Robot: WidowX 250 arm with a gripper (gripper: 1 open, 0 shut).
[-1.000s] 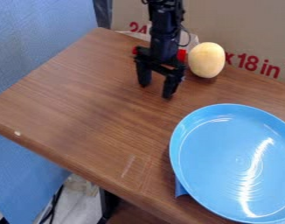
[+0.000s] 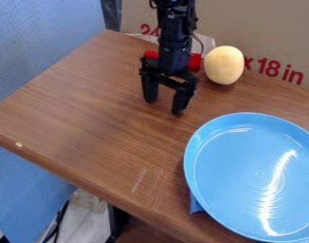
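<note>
The black gripper [image 2: 164, 99] hangs low over the back middle of the wooden table, its two fingers spread apart with nothing visible between them. Partly hidden behind it is a red object [image 2: 191, 61] with whitish wrapping. Just to the right stands a pale yellow egg-shaped object [image 2: 225, 65], apart from the fingers. A large blue plate [image 2: 252, 176] lies at the front right.
A cardboard box [image 2: 278, 38] with red printing stands behind the table. The wooden table [image 2: 87, 114] is bare on its left half. A blue object [image 2: 196, 204] pokes out under the plate. Cables lie below the near edge.
Since a second ago the gripper has shifted slightly left and toward the camera. The objects on the table look unmoved.
</note>
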